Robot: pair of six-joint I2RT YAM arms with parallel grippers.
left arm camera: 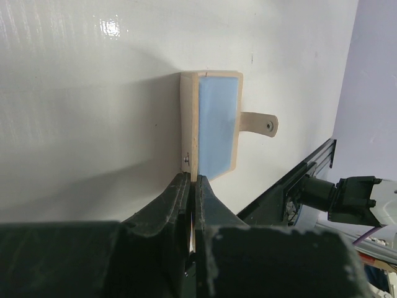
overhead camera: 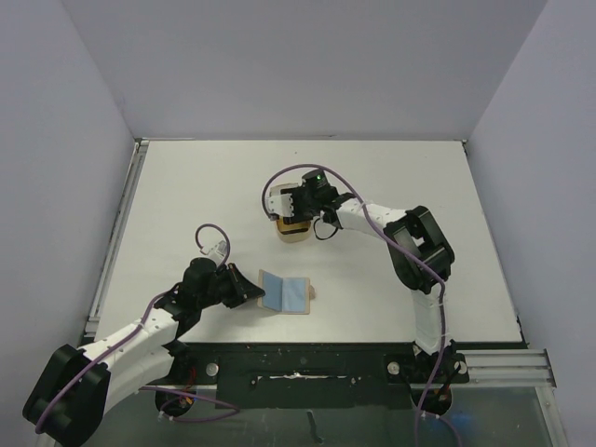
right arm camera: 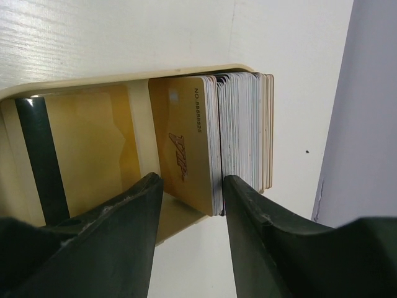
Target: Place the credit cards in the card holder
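Observation:
The card holder lies near the table's front edge, tan outside with blue inside, spread partly open. One cover of it stands up, its edge held in my shut left gripper. In the right wrist view a tan box holds a row of cards packed at one end, with a gold card facing the empty part. My right gripper is open above the box, one finger touching or very near the cards' edges and the other over the gap before the gold card.
A tan snap strap sticks out from the holder's side. A black band crosses the box's empty part. The white table is clear to the right and at the back.

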